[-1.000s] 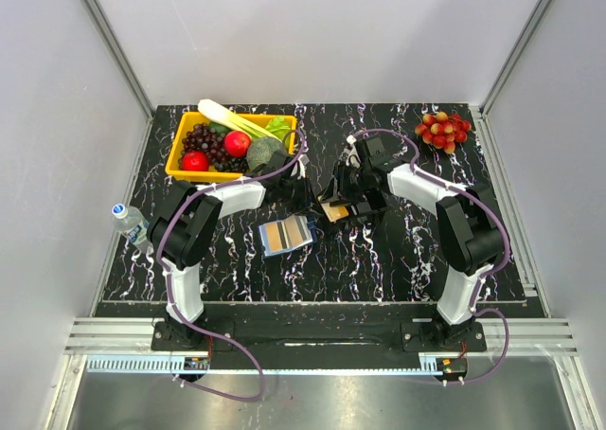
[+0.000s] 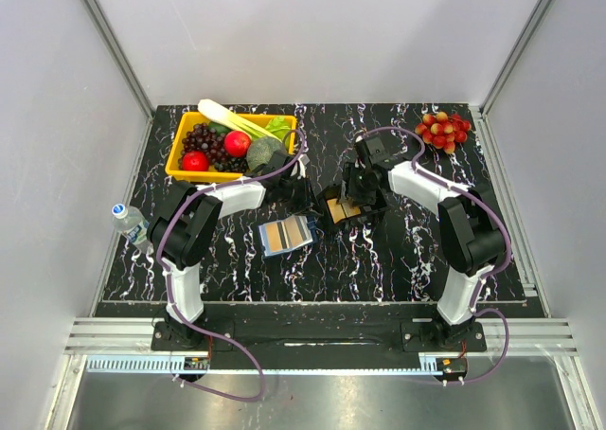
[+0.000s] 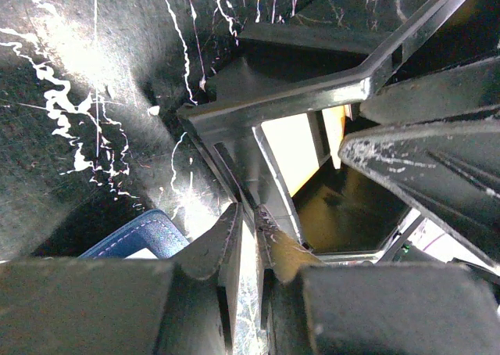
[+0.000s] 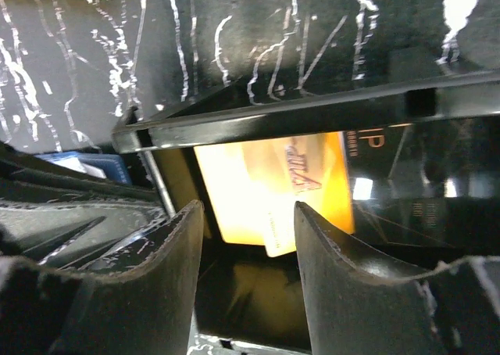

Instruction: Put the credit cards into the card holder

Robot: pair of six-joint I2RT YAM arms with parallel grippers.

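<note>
A black card holder (image 2: 355, 217) with cream-orange cards (image 4: 273, 187) inside sits right of centre. My left gripper (image 2: 309, 206) is shut on the holder's left edge (image 3: 250, 159), as the left wrist view shows. My right gripper is over the holder, part open, its fingertips in front of the cards, with nothing clearly between them. A blue-edged card case (image 2: 287, 234) with tan and dark slots lies just left of the holder, partly visible in both wrist views.
A yellow basket of produce (image 2: 178, 151) stands at the back left, red grapes (image 2: 442, 130) at the back right, a water bottle (image 2: 131, 223) at the left edge. The front of the table is mostly clear.
My right gripper has shifted a little rightward over the holder, uncovering more of the cards in the top view. My left arm looks still.
</note>
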